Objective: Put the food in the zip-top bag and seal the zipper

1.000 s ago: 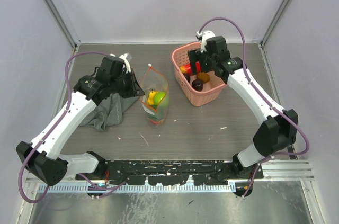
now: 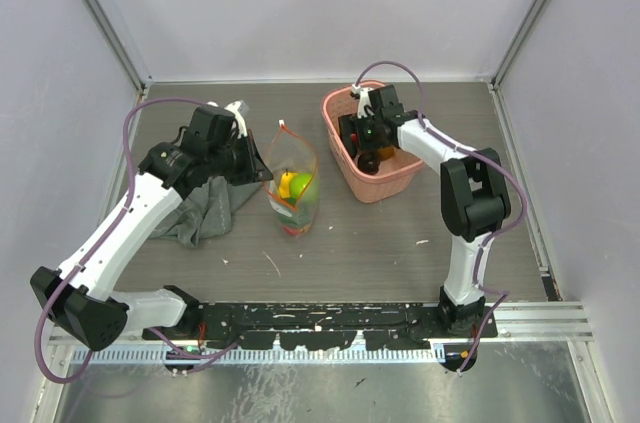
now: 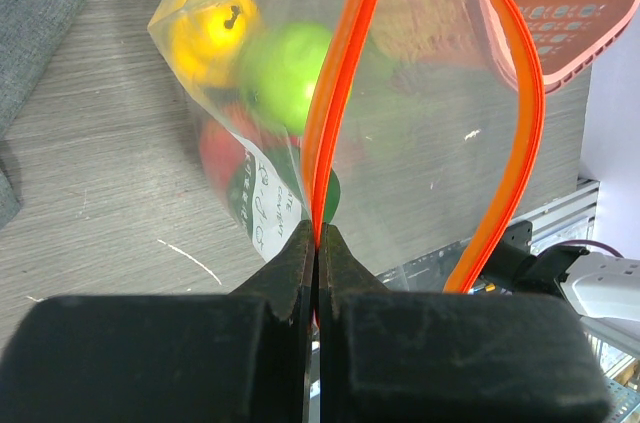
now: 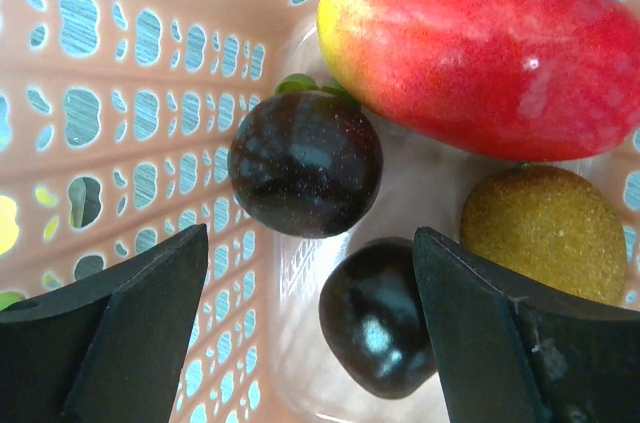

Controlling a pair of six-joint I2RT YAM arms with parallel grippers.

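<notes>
The clear zip top bag [image 2: 292, 178] with orange edges stands open on the table, a yellow fruit [image 3: 211, 31], a green fruit [image 3: 288, 78] and something red inside. My left gripper is shut on the orange edge of its mouth. Inside the pink basket [image 2: 388, 181] my right gripper is open, pointing down with nothing between its fingers. Below and between those fingers lie a dark round fruit [image 4: 305, 163] and a dark glossy fruit [image 4: 377, 318]. A red mango [image 4: 490, 58] and a brown fruit [image 4: 543, 231] rest beside them.
A grey cloth [image 2: 205, 213] lies left of the bag, under my left arm. Perforated basket walls rise close around my right gripper. The table [image 2: 350, 263] in front of bag and basket is clear.
My right gripper has moved left and lower into the basket, over the dark fruits. My left arm and the bag have stayed where they were.
</notes>
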